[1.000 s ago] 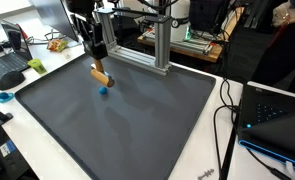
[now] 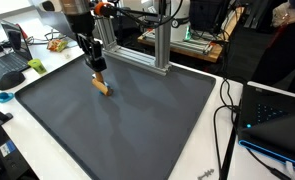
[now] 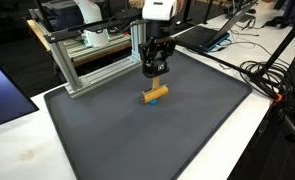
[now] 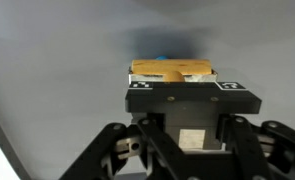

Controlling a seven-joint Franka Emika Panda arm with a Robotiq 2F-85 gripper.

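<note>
My gripper (image 3: pixel 158 71) points down over the grey mat (image 3: pixel 107 123), shut on the handle of a wooden hammer-like piece. In exterior view 2 the piece's orange-tan cylindrical head (image 3: pixel 157 95) lies crosswise below the fingers, low over the mat. Exterior view 1 shows the same wooden head (image 2: pixel 101 86) near the back of the mat, somewhat left of centre. A small blue object (image 3: pixel 154 102) peeks out at the head's underside, mostly hidden. From the wrist, the wooden head (image 4: pixel 147 68) stretches in front of the fingers, with a bit of the blue object (image 4: pixel 162 58) beyond it. Contact between wood and blue cannot be made out.
A metal frame (image 2: pixel 132 56) stands along the mat's back edge, close to the arm. Cables and a laptop (image 3: pixel 209 38) lie beyond the mat. A black monitor-like box (image 2: pixel 272 120) is at the right. Most of the mat is bare.
Over the last second the gripper has come down with the wooden piece, lowering the head towards the blue object, which was plainly visible before. Since about a second ago the wooden head has moved lower over the mat.
</note>
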